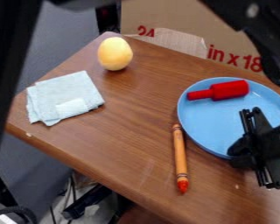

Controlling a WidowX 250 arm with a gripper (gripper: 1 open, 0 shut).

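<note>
The black gripper (pixel 259 149) is at the right, low over the front of a blue plate (pixel 206 122); whether its fingers are open or shut is unclear. A red bottle-like object (pixel 222 90) lies on the plate's back part. An orange crayon with a red tip (pixel 180 157) lies on the wooden table left of the plate.
A yellow round object (pixel 115 53) sits at the table's back left, and a folded pale cloth (pixel 63 98) lies at the left. The table's middle (pixel 136 131) is clear. A cardboard box (pixel 189 26) stands behind.
</note>
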